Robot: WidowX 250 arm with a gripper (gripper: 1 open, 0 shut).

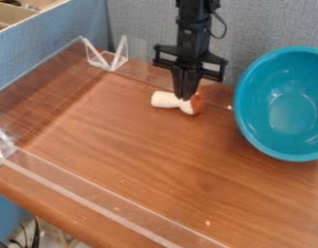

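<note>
My black gripper (185, 95) hangs at the back of the wooden table, shut, its fingertips just above a small white object with an orange end (166, 100) lying on the table. I see nothing held between the fingers; whether the tips touch the object is hard to tell.
A large teal bowl (281, 116) stands close on the right. A clear plastic edge with a white bracket (106, 55) runs along the left. The front and middle of the table (148, 184) are clear. A grey wall rises behind.
</note>
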